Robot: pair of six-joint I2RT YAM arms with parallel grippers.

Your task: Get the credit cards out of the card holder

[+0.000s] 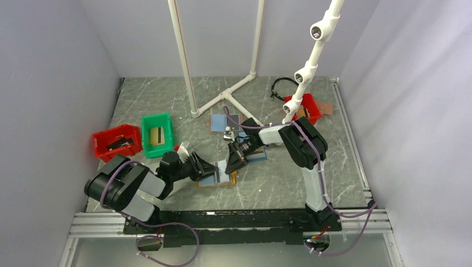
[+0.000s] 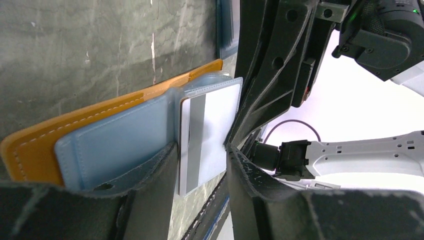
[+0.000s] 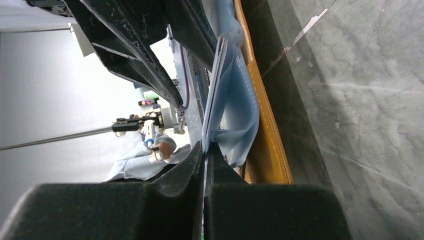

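Observation:
An orange card holder with light blue sleeves lies open at the front middle of the table. A white card with a grey stripe sits in its end sleeve. My left gripper is open, its fingertips on either side of that card's near edge. My right gripper is shut at the end of the thin sleeve and card edge, which rise from between its fingertips in the right wrist view.
A green bin and red bin stand left, another red bin at back right. More card holders lie behind the grippers, near the white pipe frame. The right front of the table is clear.

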